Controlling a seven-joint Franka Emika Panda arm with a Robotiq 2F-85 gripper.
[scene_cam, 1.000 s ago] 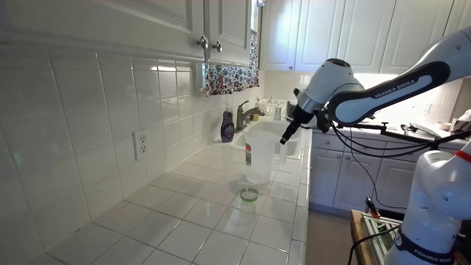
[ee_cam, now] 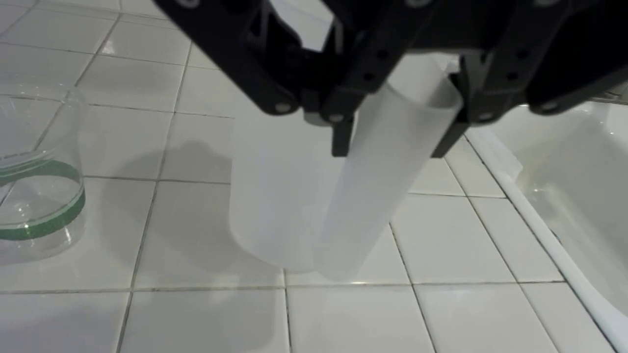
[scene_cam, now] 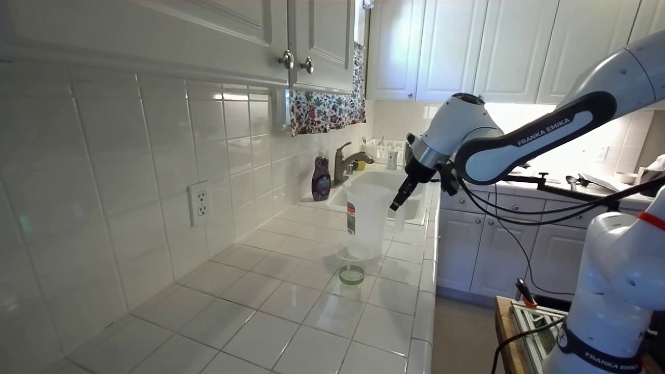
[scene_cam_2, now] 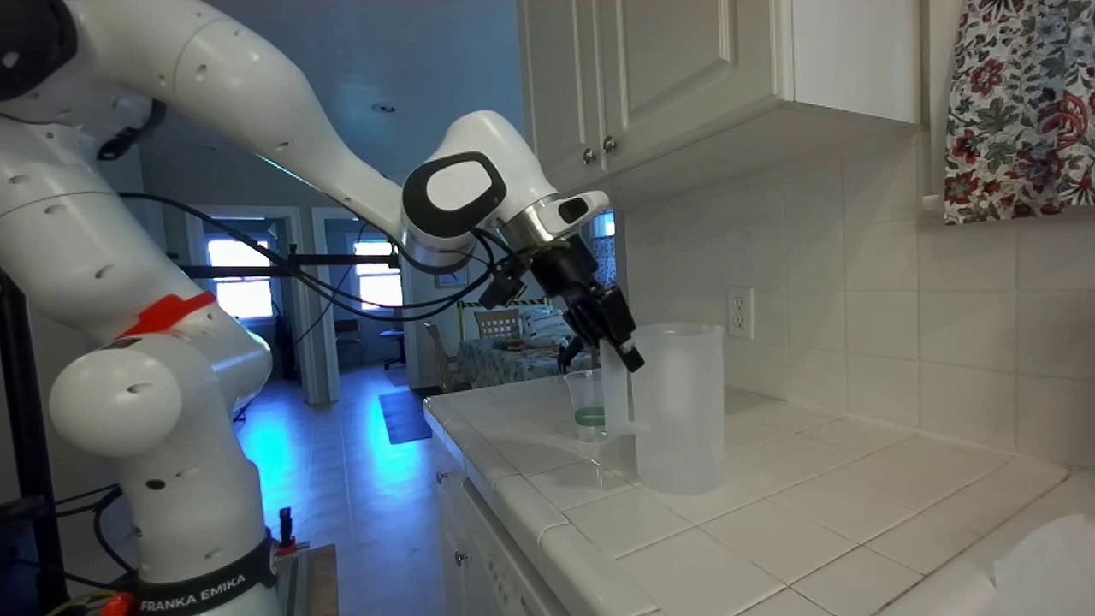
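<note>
A frosted, translucent pitcher stands upright on the tiled counter, its label facing the wall in exterior view 1. In the wrist view my gripper is part open, and the top of the pitcher's handle lies between its fingers. One finger is on each side of the handle, very close to it; whether both touch is hard to tell. From exterior view 2, the black fingertips appear at the pitcher's handle side, below its rim. Beside the pitcher, a clear cup with a green band stands upright.
A white sink with a faucet lies beyond the pitcher. Near it stands a purple bottle. Wall cabinets hang above the counter. The counter's near part is bare.
My gripper has moved slightly down and to the left in exterior view 1, nearer the pitcher's handle. The pitcher and cup have stayed in place.
</note>
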